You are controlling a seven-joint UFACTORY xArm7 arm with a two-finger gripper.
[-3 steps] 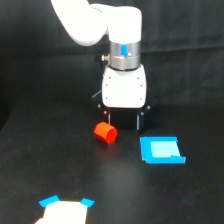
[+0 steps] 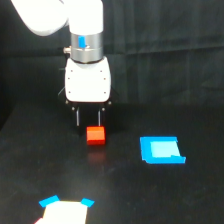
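Observation:
A small red-orange block (image 2: 95, 135) rests on the dark table left of centre, one squarish face toward the camera. My white gripper (image 2: 89, 116) hangs over it from above and slightly behind, pointing down. Its two thin dark fingers are spread apart, with no object visible gripped between them. The block appears just below and in front of the fingertips, nearer the right one. Whether a finger touches it cannot be made out against the dark background.
To the right lies a pale square edged with blue tape (image 2: 162, 150). Another pale square (image 2: 65, 212) with blue tape at its corners is at the lower left, cut off by the frame, with a red bit at its left. The table between is clear.
My gripper has moved left, and its fingers appear closer together. The red block sits a little farther left and has turned from a slanted pose to a squarer one.

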